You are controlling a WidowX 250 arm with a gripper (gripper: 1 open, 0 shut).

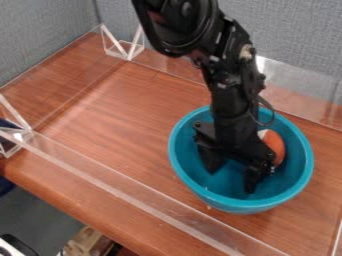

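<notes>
My black gripper point(230, 160) reaches down from the top into a round teal bowl point(197, 185) on the wooden table. Its fingertips are low inside the bowl, on the left and middle of its floor. An orange round object point(274, 147) lies in the bowl at the right, partly hidden behind the gripper. Whether anything is between the fingers cannot be seen clearly.
The wooden table point(100, 100) is clear to the left of the bowl. Clear plastic barriers run along its edges, with white brackets at the corners. Grey walls stand behind, and a dark gap lies at the lower left.
</notes>
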